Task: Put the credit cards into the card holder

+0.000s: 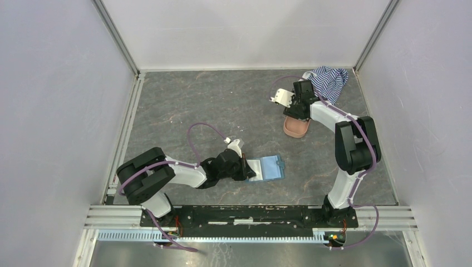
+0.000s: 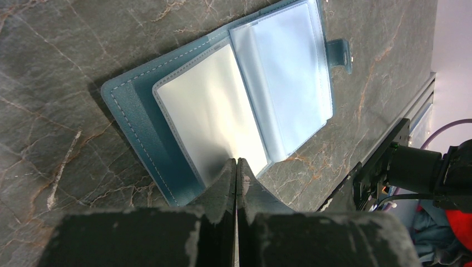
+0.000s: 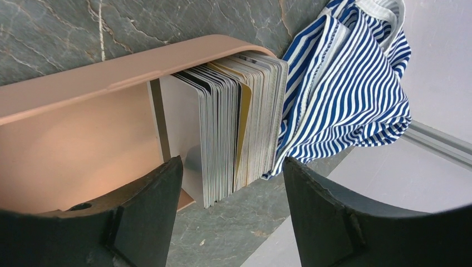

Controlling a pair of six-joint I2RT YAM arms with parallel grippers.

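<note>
The blue card holder (image 2: pixel 131 105) lies unfolded on the table, with clear pockets showing white on one half and pale blue on the other. Over its near left part is my left gripper, shut, with nothing seen between the fingertips. At the back right, a stack of cards (image 3: pixel 222 133) stands on edge inside a pinkish-tan box (image 3: pixel 72 144). Open above that box, my right gripper has its fingers well apart, one toward each side of the stack. In the top view the right gripper (image 1: pixel 292 111) hides the cards.
A blue-and-white striped cloth (image 3: pixel 345 89) lies right beside the card end of the box, near the back right corner and wall. The table's left and middle back (image 1: pixel 211 100) are bare.
</note>
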